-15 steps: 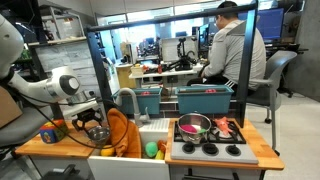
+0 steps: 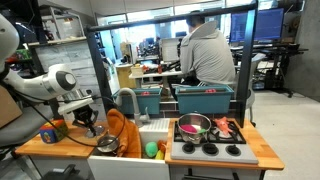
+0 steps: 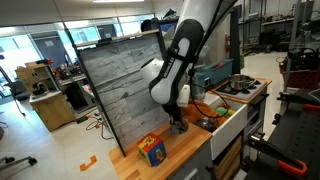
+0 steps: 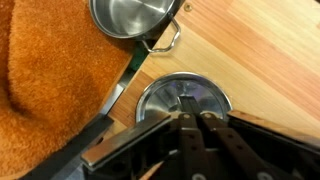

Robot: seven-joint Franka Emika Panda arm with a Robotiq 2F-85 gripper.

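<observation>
A round glass lid with a metal rim [image 4: 212, 88] lies on the wooden counter in the wrist view. My gripper is over its middle, shut, with nothing visible between its fingers. The gripper hides the lid's centre, and whether it touches the lid I cannot tell. Beside the lid, toward the top of the wrist view, stands an empty steel pot [image 4: 133, 14] with a loop handle. An orange towel [image 4: 45, 75] fills the left side of that view. In exterior view 1 the arm [image 2: 62, 84] reaches down to the counter's left end.
A multicoloured box [image 3: 152, 150] sits on the counter near the arm. Farther right are the sink and a stove [image 2: 212, 150] bearing another pot [image 2: 193, 125]. Bare wood [image 4: 275, 55] lies to the right of the lid.
My gripper has closed above the lid over the last second. In the background, a person has shifted to the left and bent over.
</observation>
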